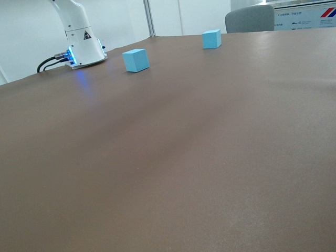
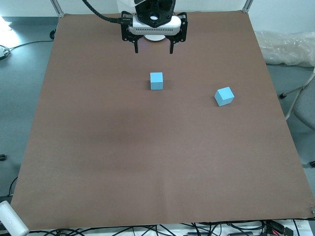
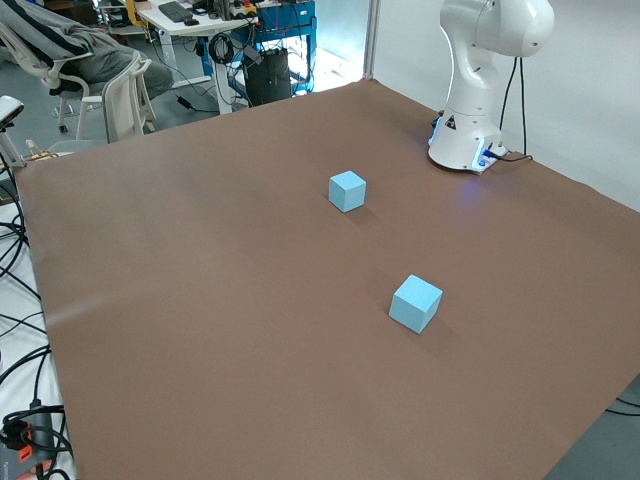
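Two light blue cubes rest apart on the brown table (image 2: 162, 162). In the left view, one cube (image 2: 156, 81) is near the middle and the other (image 2: 224, 96) lies to the right and a bit nearer. The top view shows a cube (image 1: 136, 60) and another farther right (image 1: 211, 39); the right view shows a farther cube (image 3: 347, 191) and a nearer one (image 3: 416, 303). The black gripper (image 2: 154, 48) hangs at the far edge, above and beyond both cubes, open with nothing between its fingers.
The white arm base (image 3: 465, 140) stands at a table edge. Cables and hardware run along another edge, outside the tabletop. A grey chair (image 1: 249, 20) is beyond the table. The rest of the tabletop is clear.
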